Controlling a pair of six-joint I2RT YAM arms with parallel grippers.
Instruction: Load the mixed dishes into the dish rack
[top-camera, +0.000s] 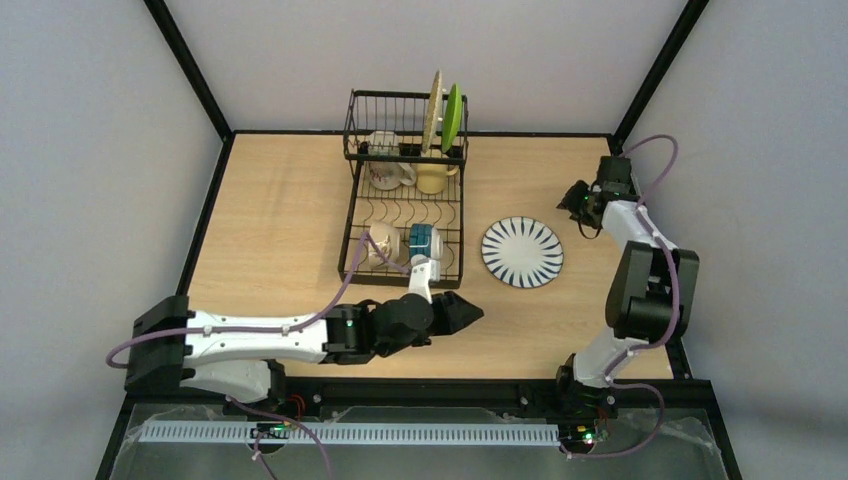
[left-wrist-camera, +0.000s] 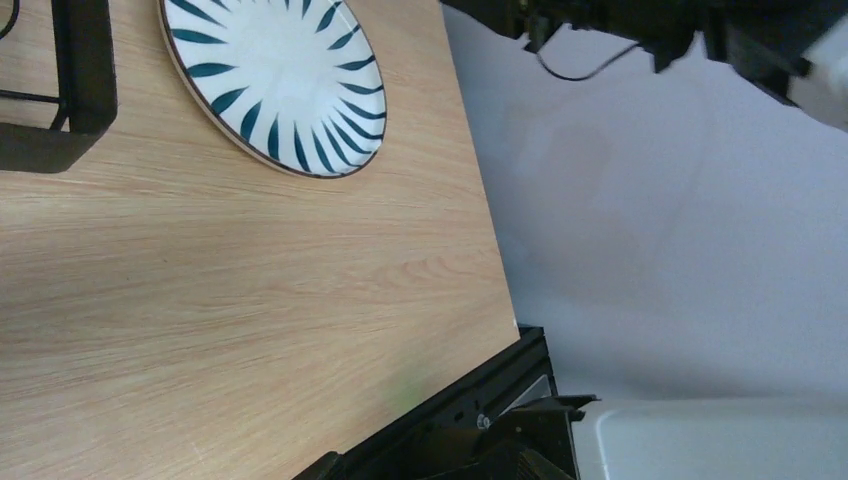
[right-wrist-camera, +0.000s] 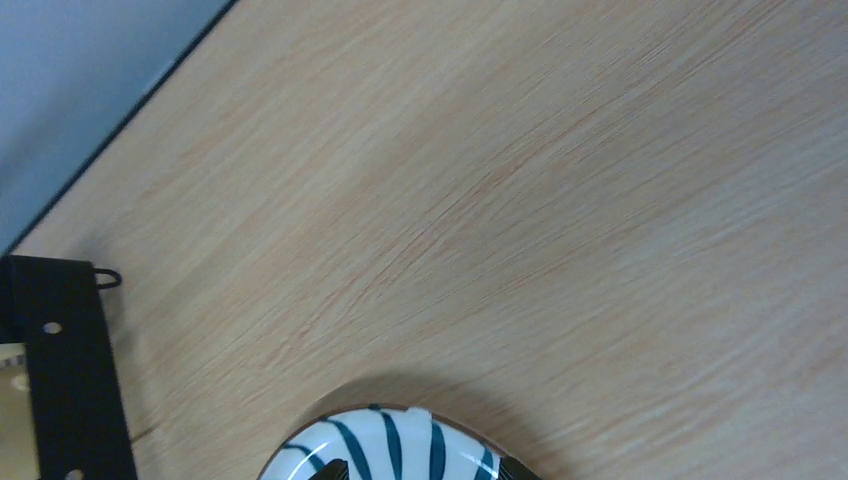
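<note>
The white plate with dark blue stripes (top-camera: 522, 252) lies flat on the table, right of the black two-tier dish rack (top-camera: 462, 225). On the rack's upper tier a speckled plate (top-camera: 432, 112) and a green plate (top-camera: 452, 120) stand on edge. Several cups sit below, among them a cream cup (top-camera: 383, 243) and a blue-and-white cup (top-camera: 420, 240). My left gripper (top-camera: 478, 314) is open and empty, in front of the rack and left of the striped plate. Open as well, my right gripper (top-camera: 562, 204) hovers beyond the plate's far right side; its fingertips show apart in the right wrist view.
Bare wooden table (top-camera: 270, 220) extends left of the rack, and the front right is also clear. The right wall (top-camera: 760, 240) is close behind the right arm. A black frame bar (top-camera: 440, 384) runs along the front edge.
</note>
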